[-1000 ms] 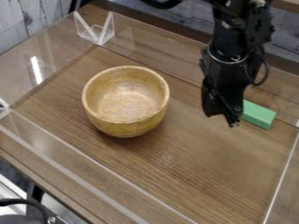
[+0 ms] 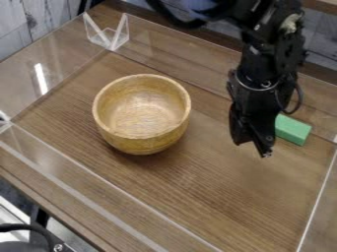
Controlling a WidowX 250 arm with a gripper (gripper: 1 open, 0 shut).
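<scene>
My black gripper (image 2: 250, 138) hangs over the right part of the wooden table, pointing down, just left of a green block (image 2: 287, 131). Its fingers look close together, with nothing visible between them, though the dark shapes make this hard to make out. A round wooden bowl (image 2: 141, 110) sits to the left of the gripper, apart from it.
A small clear wire-like holder (image 2: 108, 31) stands at the back left. The front of the table (image 2: 198, 197) is bare. Dark cables lie at the bottom left corner.
The gripper has shifted slightly over the last second, staying left of the green block. The bowl and block have not moved.
</scene>
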